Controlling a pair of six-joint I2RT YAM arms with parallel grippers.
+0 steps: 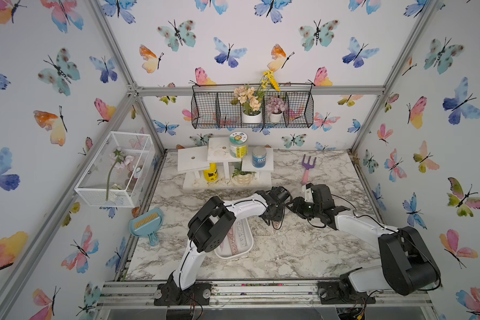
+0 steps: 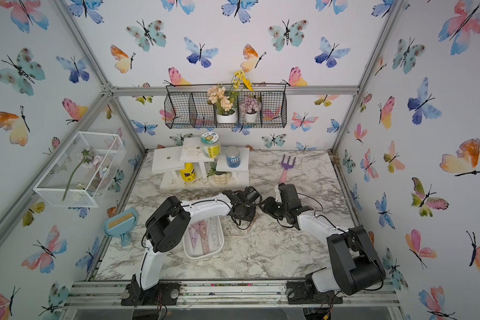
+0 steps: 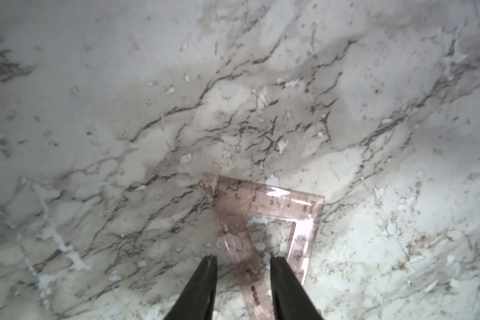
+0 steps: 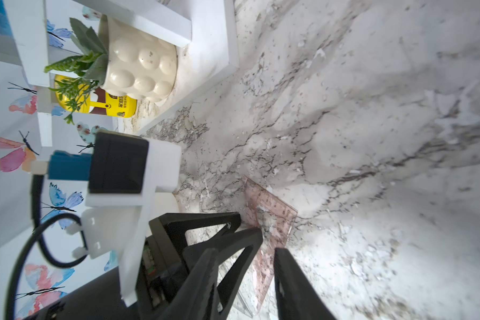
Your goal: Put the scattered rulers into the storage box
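A clear pink triangular ruler (image 3: 240, 240) lies flat on the marble table. My left gripper is open above it, its fingertips pointing at the ruler's lower part. From the right wrist view, the same ruler (image 4: 282, 223) shows just beside and partly behind the left fingers (image 4: 253, 237); whether they touch cannot be told. My right gripper has its fingers apart, nothing held, to the right of the left hand. The white storage box (image 2: 203, 257) stands beneath the left arm, with a pink ruler (image 2: 203, 237) and other clear rulers inside.
Behind the arms stands a white shelf (image 1: 193, 158) with tins and a potted plant. A purple fork (image 1: 306, 169) lies at the back right, a blue dustpan (image 1: 146, 224) at the left. The front right table is clear.
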